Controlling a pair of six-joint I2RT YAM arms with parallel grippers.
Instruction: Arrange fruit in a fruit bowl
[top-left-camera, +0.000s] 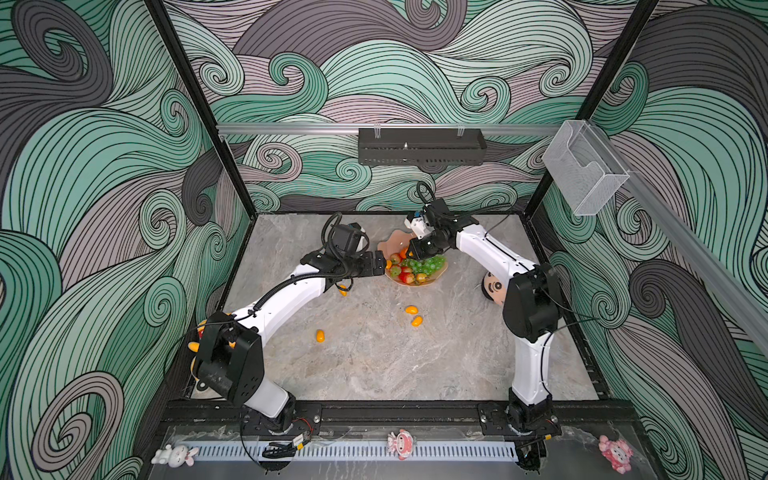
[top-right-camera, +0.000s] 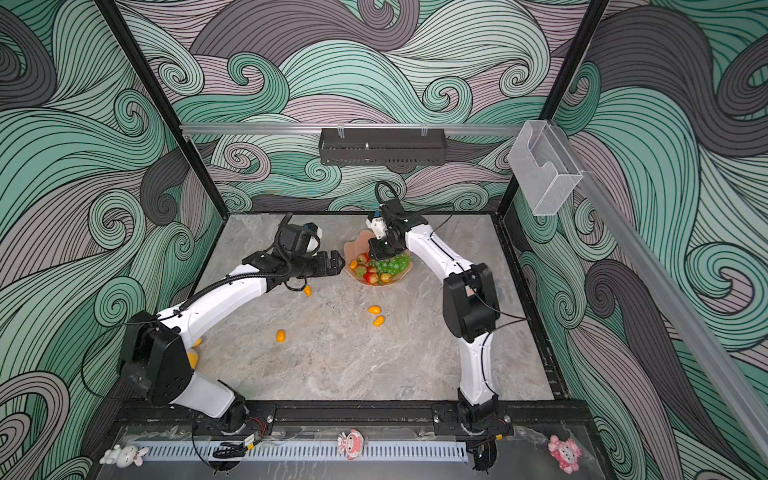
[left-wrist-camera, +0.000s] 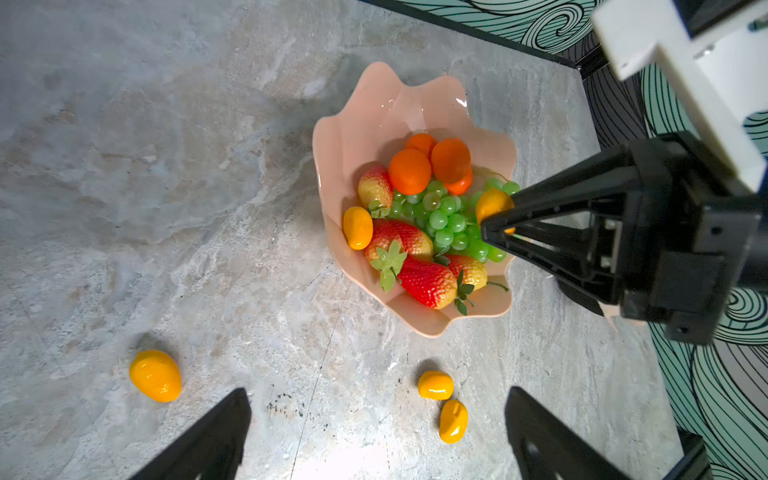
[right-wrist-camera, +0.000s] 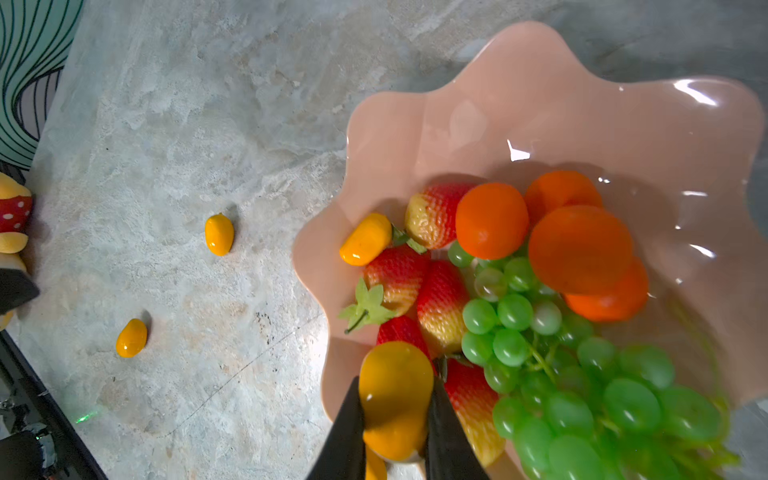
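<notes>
The pink scalloped bowl (left-wrist-camera: 344, 144) holds oranges (left-wrist-camera: 409, 170), strawberries (left-wrist-camera: 428, 284), green grapes (right-wrist-camera: 512, 348) and a small yellow fruit (left-wrist-camera: 357, 228). My right gripper is over the bowl, shut on a small yellow fruit (right-wrist-camera: 396, 400). My left gripper (top-left-camera: 374, 264) stands open to the bowl's left with nothing between its fingers. Loose yellow fruits lie on the table, two in front of the bowl (top-left-camera: 412, 309) and others (top-left-camera: 320, 336) toward the left.
A doll-like toy (top-left-camera: 493, 288) is at the table's right, partly behind the right arm. A yellow toy (top-left-camera: 194, 346) is at the left edge behind the left arm. The table's front middle is mostly clear.
</notes>
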